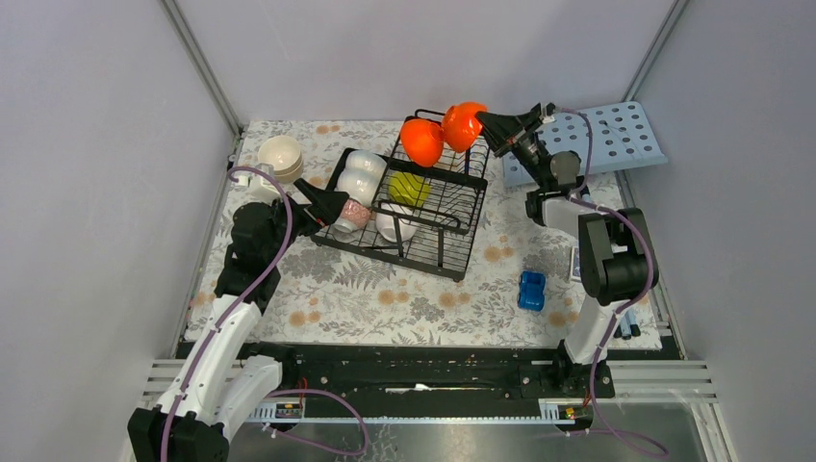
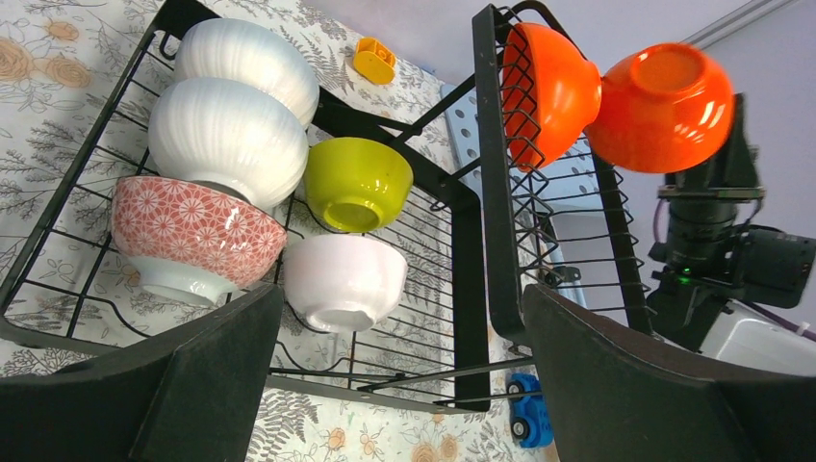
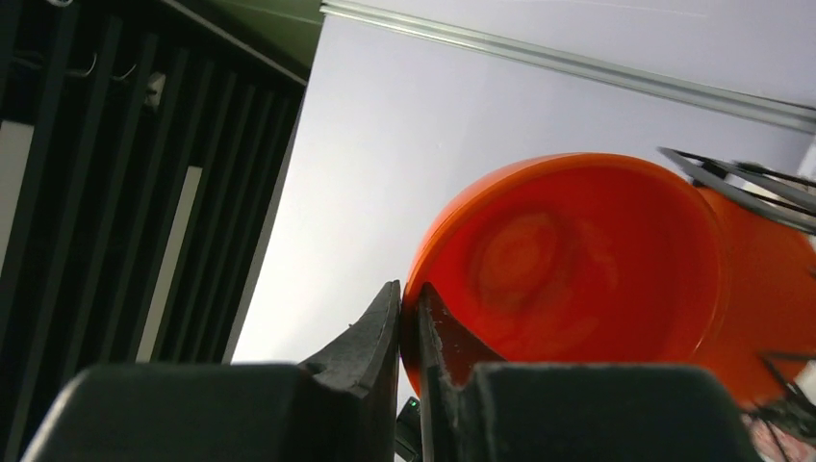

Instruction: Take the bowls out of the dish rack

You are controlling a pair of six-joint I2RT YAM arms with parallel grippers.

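My right gripper is shut on the rim of an orange bowl (image 3: 539, 260), lifted at the top tier of the dish rack (image 1: 443, 265). A second orange bowl (image 1: 421, 142) sits beside it on that tier. The lower tier holds two pale bowls (image 2: 226, 135), a pink patterned bowl (image 2: 197, 231), a yellow-green bowl (image 2: 358, 188) and a white bowl (image 2: 344, 279). My left gripper is open above the rack's left side, nothing between its fingers.
Stacked cream bowls (image 1: 279, 151) stand at the back left. A perforated board (image 1: 616, 135) lies at the back right, blue objects at the front right. The table's front is clear except for the blue objects at the right.
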